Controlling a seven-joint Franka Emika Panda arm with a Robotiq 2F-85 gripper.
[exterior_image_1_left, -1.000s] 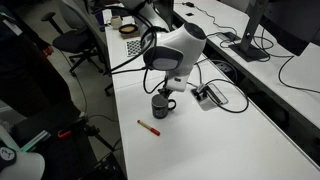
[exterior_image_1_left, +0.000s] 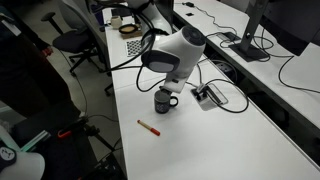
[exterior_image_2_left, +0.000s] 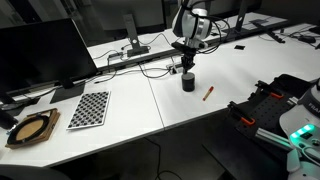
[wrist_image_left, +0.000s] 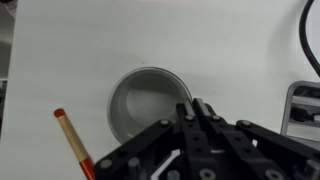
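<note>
A dark mug (exterior_image_1_left: 163, 102) hangs or stands upright on the white table, below my gripper. From above, in the wrist view, the mug's round grey inside (wrist_image_left: 145, 103) looks empty. My fingers are close together at the mug's right edge, shut on its rim or handle; which of the two is hard to tell. In the second exterior view the mug (exterior_image_2_left: 188, 83) sits under the gripper (exterior_image_2_left: 187, 68). A red-orange marker (exterior_image_1_left: 148, 127) lies on the table, apart from the mug.
A metal-edged tray or holder (exterior_image_1_left: 209, 96) lies right of the mug, with a black cable curving by it. Monitors (exterior_image_2_left: 119, 66) and a checkerboard (exterior_image_2_left: 90, 109) stand farther off. The table's front right is bare.
The mug has shifted slightly up and to the right in the first exterior view, together with my gripper. The marker and the tray look unmoved.
</note>
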